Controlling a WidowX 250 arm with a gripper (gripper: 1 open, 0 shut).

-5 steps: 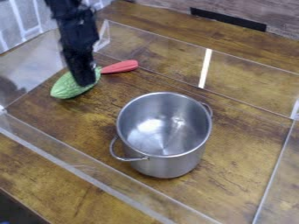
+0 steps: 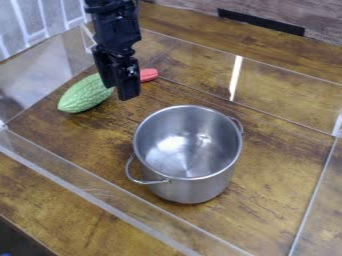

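Observation:
My black gripper (image 2: 118,80) hangs at the upper left with its fingers open and pointing down, above the wooden surface. Just left of it and partly behind it lies a pale green bumpy vegetable (image 2: 83,97). A red object (image 2: 147,74) shows behind the gripper to its right, partly hidden. A large steel pot (image 2: 187,172) with two handles stands at the lower centre; no contents show in it.
Clear low walls surround the wooden work area (image 2: 274,120), running along the left, front, right and back. The surface right of the gripper and above the pot is bare, apart from a white strip (image 2: 235,78) near the back.
About a second ago the gripper was blurred over the green vegetable; now it is in front of the red object.

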